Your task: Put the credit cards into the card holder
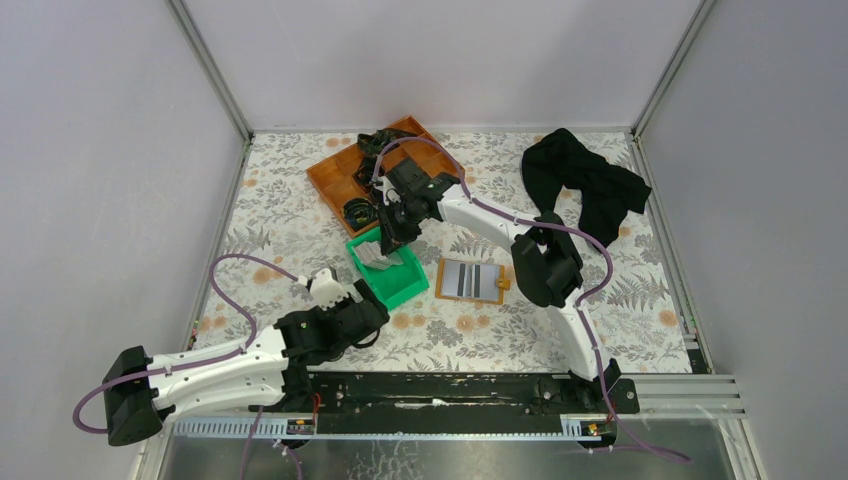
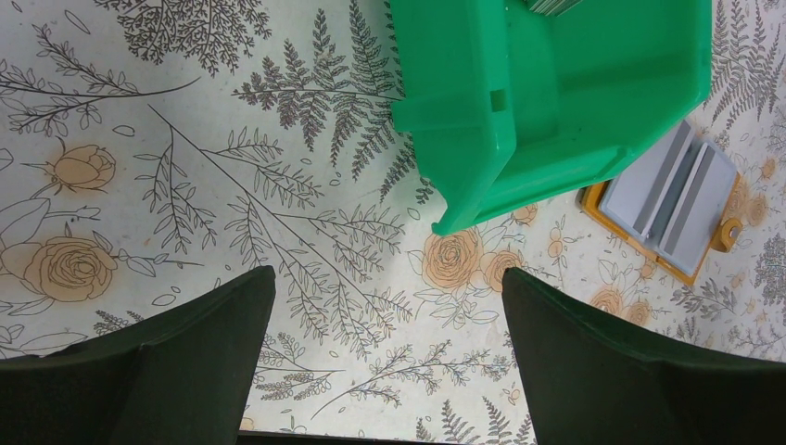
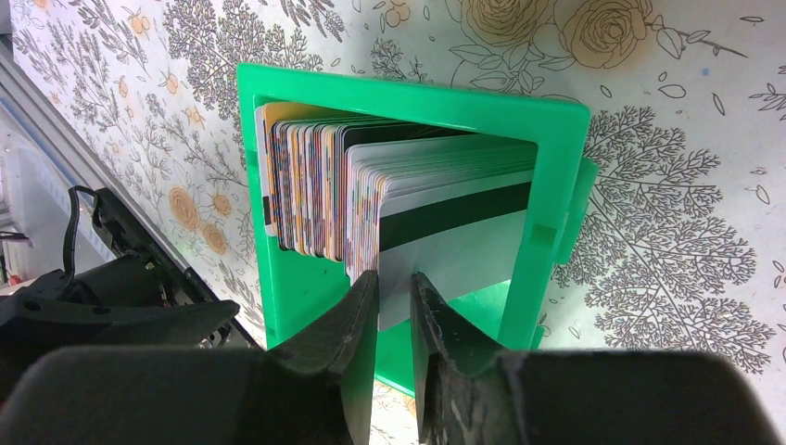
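Note:
A thick row of credit cards [image 3: 315, 181] stands in a green tray [image 3: 408, 97], the front one white with a dark stripe. Over the tray, my right gripper is narrowly parted, its fingertips at the lower left corner of that front card [image 3: 454, 255]. Whether they touch it is hard to tell. To the tray's right in the top view lies what looks like the card holder [image 1: 470, 280], flat and orange-edged with pale panels and dark bars. My left gripper hangs wide open at the tray's near end, empty.
Behind the green tray, an orange-brown divided box [image 1: 332, 178] holds dark items. A black cloth [image 1: 583, 180] is spread at the back right. Patterned table surface is clear around the holder and at the left.

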